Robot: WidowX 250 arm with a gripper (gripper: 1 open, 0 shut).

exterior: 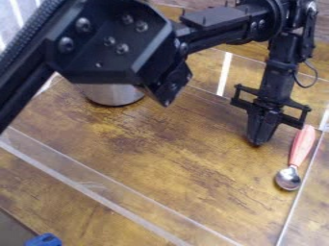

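Observation:
My black gripper [263, 135] points down at the wooden table at the right, its fingertips close together low near the surface, shut, with no object visible between them. Just to its lower right lies an ice cream scoop [299, 151] with a pink handle and a metal head toward the front, apart from the fingertips as far as the view shows.
A metal pot [110, 94] sits at the upper left, partly hidden by my arm. A small blue object [44, 239] is at the bottom left edge. The middle and front of the wooden table [141, 173] are clear.

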